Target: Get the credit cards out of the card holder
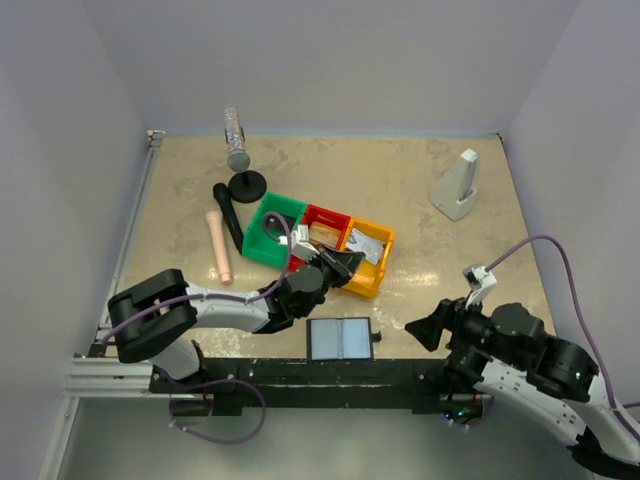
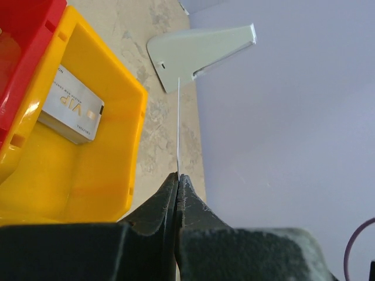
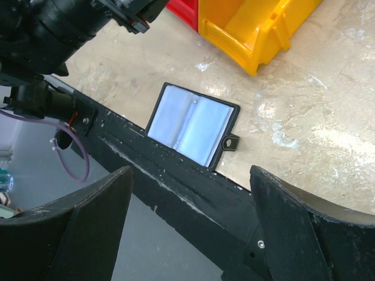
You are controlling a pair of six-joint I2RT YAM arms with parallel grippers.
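Observation:
My left gripper is shut on a thin card, which shows edge-on as a pale line rising from the fingertips. In the top view, this gripper hangs over the near part of the yellow bin, the card above the bin. The card holder lies open and flat near the table's front edge, its dark border framing two pale, clear sleeves; whether cards are still in them I cannot tell. My right gripper is open and empty, right of the holder.
Inside the yellow bin sits a white VIP box. A red bin and a green bin adjoin it on the left. The white stand is at the back right. Bare table lies right of the bins.

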